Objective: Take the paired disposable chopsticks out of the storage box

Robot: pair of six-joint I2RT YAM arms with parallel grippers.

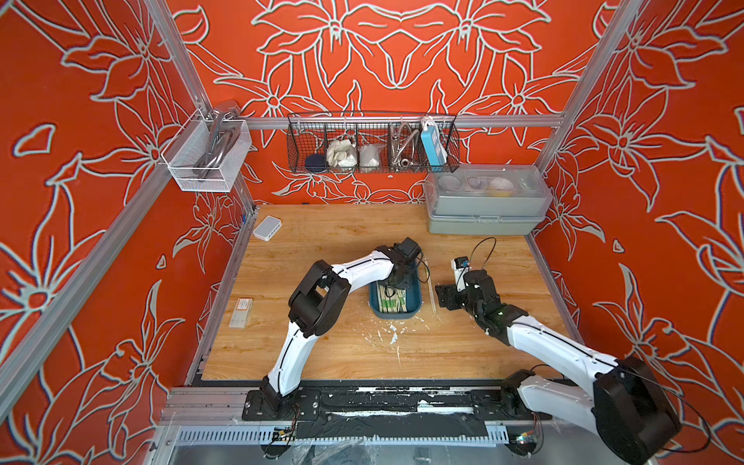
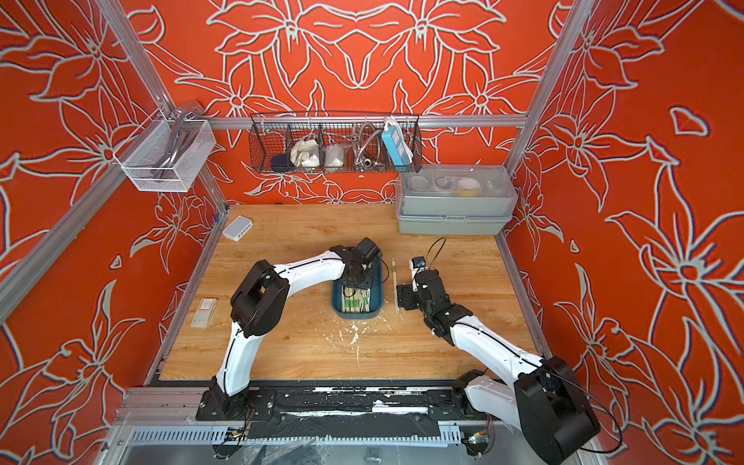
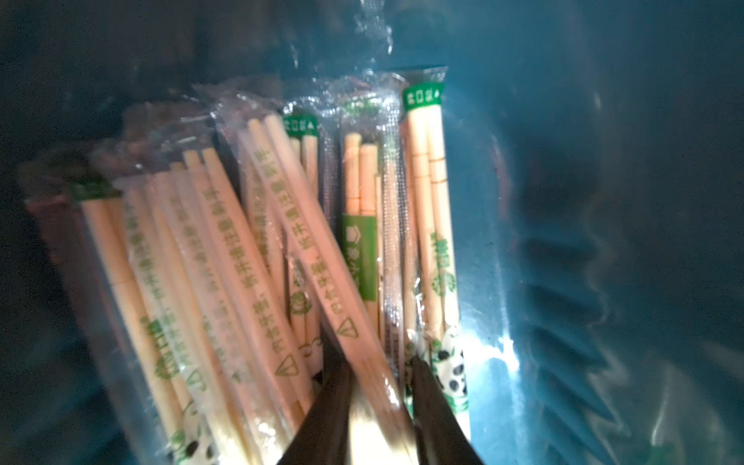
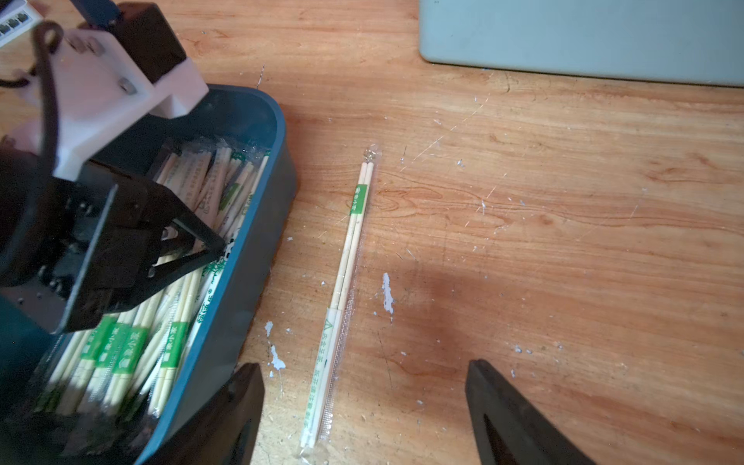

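The blue storage box (image 1: 395,314) holds several clear-wrapped chopstick pairs. My left gripper reaches down inside it, its fingertips close together on either side of a wrapped chopstick pair (image 3: 329,271) lying slantwise over the others. Whether they press on this pair does not show. Seen from the right wrist, the left fingers (image 4: 174,267) converge low over the packets near the box's right wall. One wrapped pair (image 4: 345,267) with a green band lies on the table just right of the box. My right gripper is open above the table, nothing held between its fingers.
A grey lidded case (image 1: 488,224) stands at the back right. At the left lie a small white box (image 1: 267,228) and a flat pale object (image 1: 240,312). White scuffs (image 1: 393,338) mark the table in front of the storage box. Open tabletop lies left of it.
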